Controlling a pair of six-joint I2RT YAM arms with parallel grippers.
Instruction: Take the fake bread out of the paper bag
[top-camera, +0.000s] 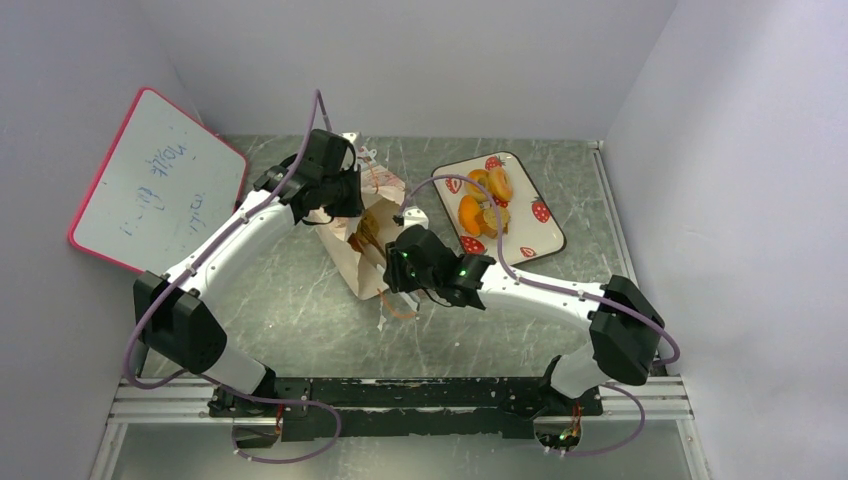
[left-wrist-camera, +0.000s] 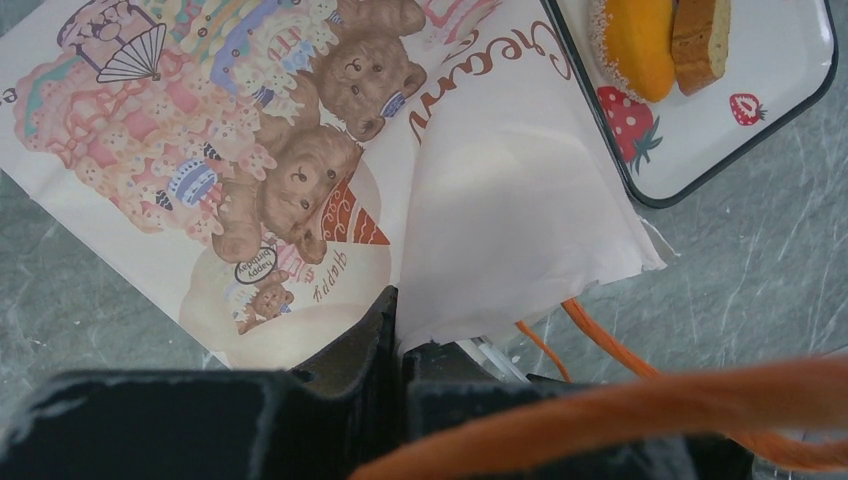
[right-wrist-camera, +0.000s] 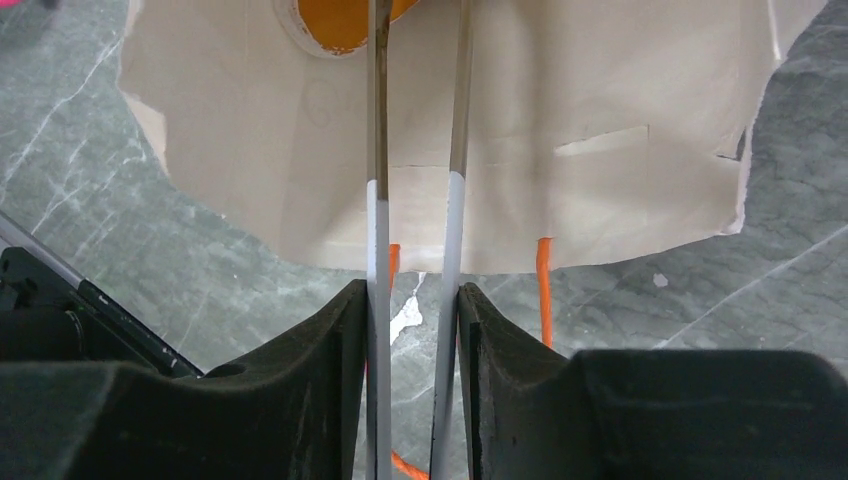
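Note:
The paper bag (top-camera: 350, 265) lies with its mouth toward the front, printed with bears in the left wrist view (left-wrist-camera: 200, 130). My left gripper (top-camera: 350, 205) is shut on the bag's top edge (left-wrist-camera: 500, 240). My right gripper (top-camera: 395, 270) is at the mouth, holding tongs whose two long arms reach inside, a narrow gap between them, part open. Deep in the bag, an orange bread piece (right-wrist-camera: 325, 20) shows beside and behind those tips; whether they touch it is unclear.
A strawberry-patterned tray (top-camera: 540, 235) holding several bread pieces is at the back right. A whiteboard (top-camera: 155, 185) leans at the left. The front counter is mostly clear.

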